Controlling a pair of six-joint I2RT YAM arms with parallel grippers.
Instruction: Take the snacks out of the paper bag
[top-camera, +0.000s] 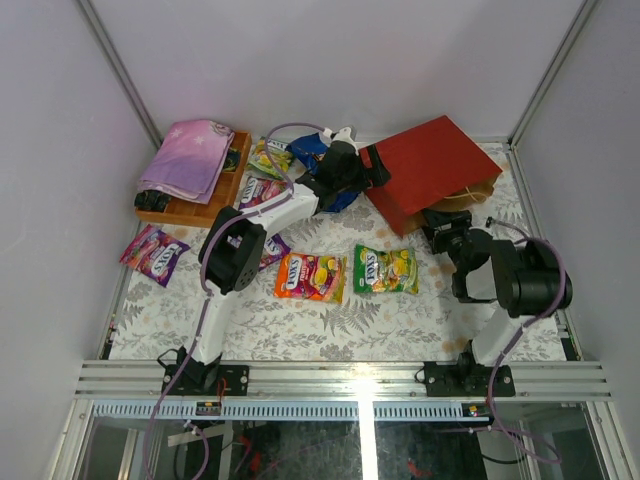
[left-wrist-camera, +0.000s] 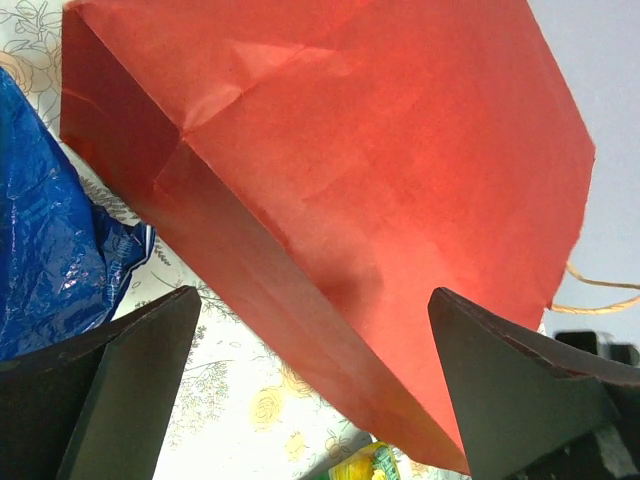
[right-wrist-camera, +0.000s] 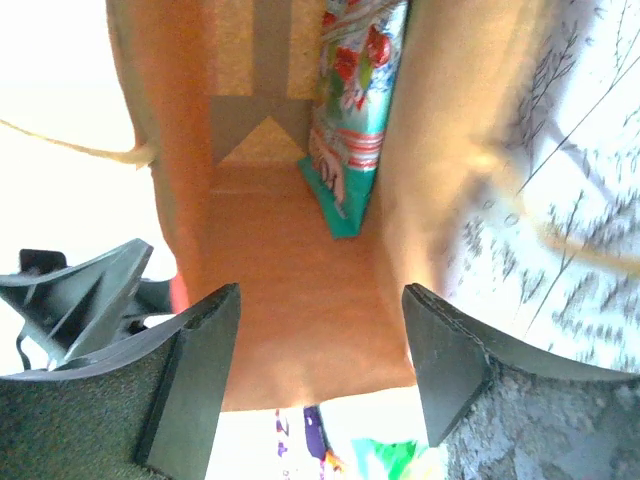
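Observation:
The red paper bag (top-camera: 430, 165) lies on its side at the back right, mouth toward the front right. In the right wrist view a teal snack packet (right-wrist-camera: 350, 130) is visible inside it. My right gripper (top-camera: 440, 222) is at the bag's mouth, fingers part apart, nothing seen between them. My left gripper (top-camera: 374, 165) stands open beside the bag's left side; in its wrist view the red side of the bag fills the space beyond the fingers.
Several snack packets lie out: green (top-camera: 385, 270), orange (top-camera: 310, 277), purple (top-camera: 153, 253), blue ones behind the left arm. A wooden tray (top-camera: 200, 210) with folded pink cloth stands back left. The front of the table is mostly clear.

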